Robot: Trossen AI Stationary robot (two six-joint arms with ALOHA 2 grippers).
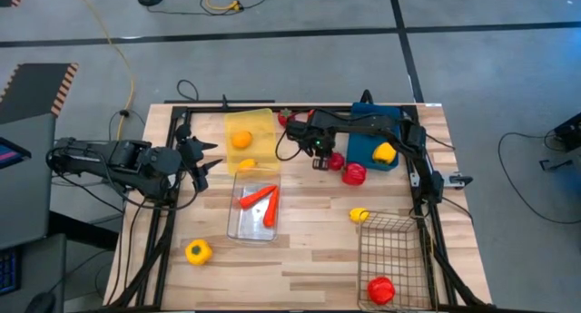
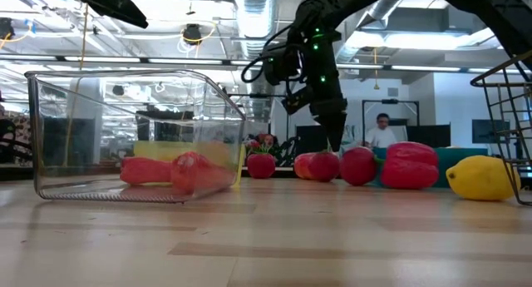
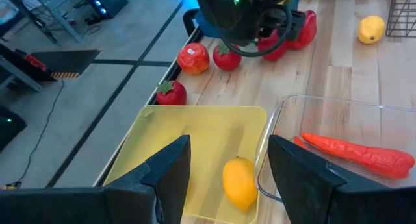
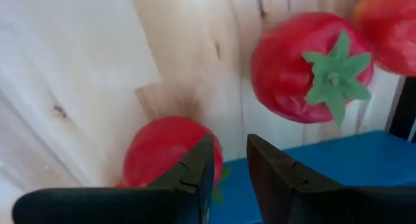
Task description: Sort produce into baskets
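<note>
My right gripper points down over the tabletop, its fingers closed to a narrow gap with nothing held. Below and left of its tips lies a red tomato (image 4: 162, 149). Another tomato (image 4: 286, 71), green leaves showing, is up and to the right, beside a reddish fruit (image 4: 393, 32). At the left, my left gripper stands open and empty near the yellow bin (image 3: 195, 120). That bin holds an orange (image 1: 241, 139) and a yellow fruit (image 3: 240, 183). Carrots (image 3: 364, 152) lie in the clear bin (image 1: 254, 229).
A blue bin (image 1: 363, 132) at back right has a yellow pepper (image 1: 385, 153), with a red pepper (image 1: 354, 174) at its front. The wire basket (image 1: 399, 259) holds something red (image 1: 380, 290); a lemon (image 1: 359, 215) sits by its corner. Another yellow pepper (image 1: 199, 251) lies front left.
</note>
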